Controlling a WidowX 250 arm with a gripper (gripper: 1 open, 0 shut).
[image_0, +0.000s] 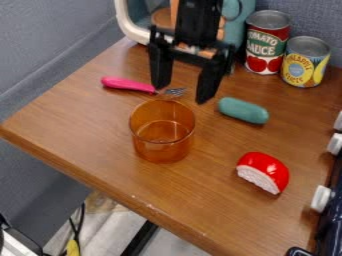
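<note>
My black gripper (182, 78) hangs open over the back middle of the wooden table, nothing seen between its fingers. Below it a pink-handled utensil (126, 84) with a metal head lies flat. An orange translucent cup (162, 142) stands in front. A teal oblong object (243, 110) lies to the right, and a red-and-white piece (263, 170), like a cut apple, sits nearer the front right.
Two cans, red (265, 50) and yellow (305, 62), stand at the back right beside a teal and white appliance (131, 15). A dark panel with white knobs (329, 210) lines the right edge. The left table area (74, 125) is clear.
</note>
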